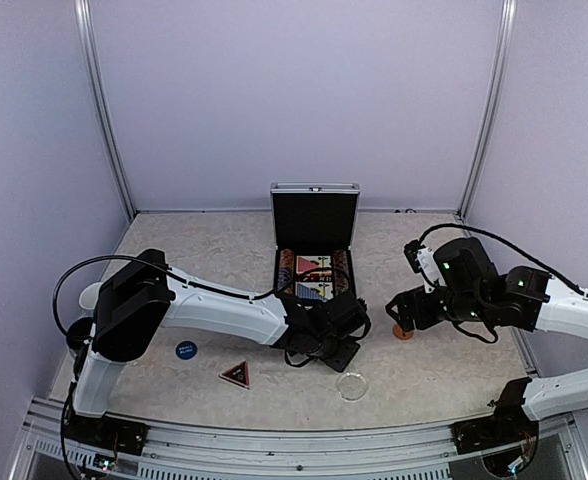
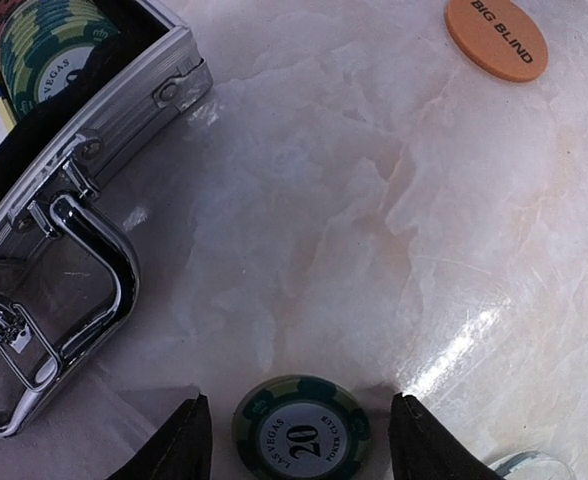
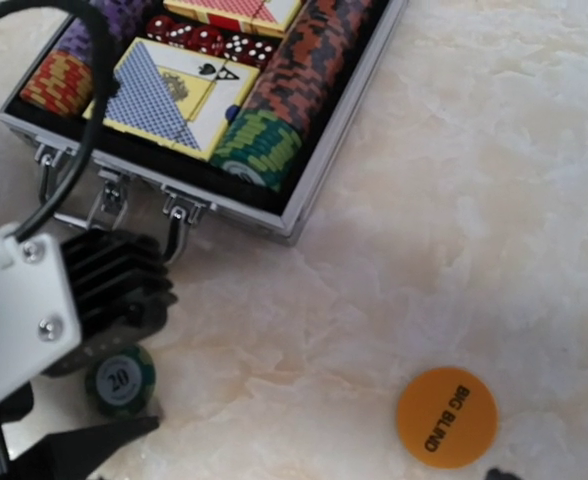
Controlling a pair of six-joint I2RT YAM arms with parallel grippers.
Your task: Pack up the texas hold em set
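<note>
The open poker case [image 1: 314, 215] [image 3: 304, 210] holds chip stacks, cards and red dice. In the left wrist view a green 20 chip [image 2: 302, 430] lies on the table between the parted fingers of my left gripper, which is open and low in front of the case. An orange BIG BLIND disc [image 2: 496, 38] [image 3: 446, 416] lies to the right of the case. My right gripper [image 1: 409, 310] hangs above that disc in the top view; its fingers barely show in the right wrist view.
A blue disc [image 1: 186, 350], a triangular marker [image 1: 236, 374] and a clear round piece [image 1: 351, 388] lie on the front of the table. White cups [image 1: 89, 297] stand at the far left, partly behind the left arm. The back corners are clear.
</note>
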